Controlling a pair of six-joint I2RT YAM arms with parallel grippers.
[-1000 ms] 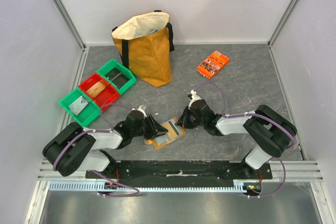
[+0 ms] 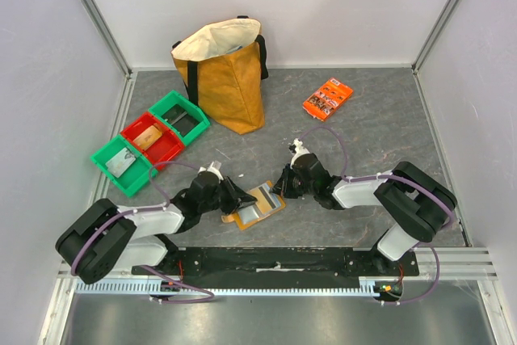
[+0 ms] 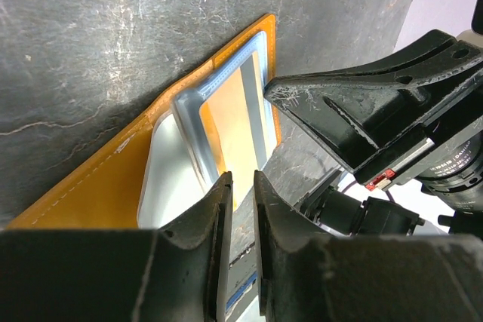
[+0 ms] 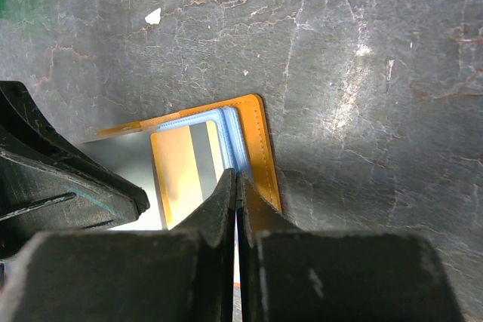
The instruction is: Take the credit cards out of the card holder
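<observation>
The orange card holder [image 2: 245,220] lies spread near the table's front edge. Its blue-edged clear sleeve shows a tan card with a grey stripe [image 3: 232,120]; a white flap or card [image 3: 167,175] stands beside it in the left wrist view. My left gripper is slightly open over the sleeve's near edge, a narrow gap between its fingertips and no card visible in it. At the holder's other end my right gripper is shut, its tips at the sleeve's blue edge [image 4: 230,130]. Whether it pinches that edge is hidden.
A red and green compartment tray [image 2: 128,185] stands at the left, with items inside. Behind are a yellow-brown bag [image 2: 230,90] and an orange packet [image 2: 328,99]. Bare grey table lies behind the holder and to the right.
The left arm has shifted slightly left and toward the front edge, its gripper staying close to the holder. The right arm and the holder look unmoved.
</observation>
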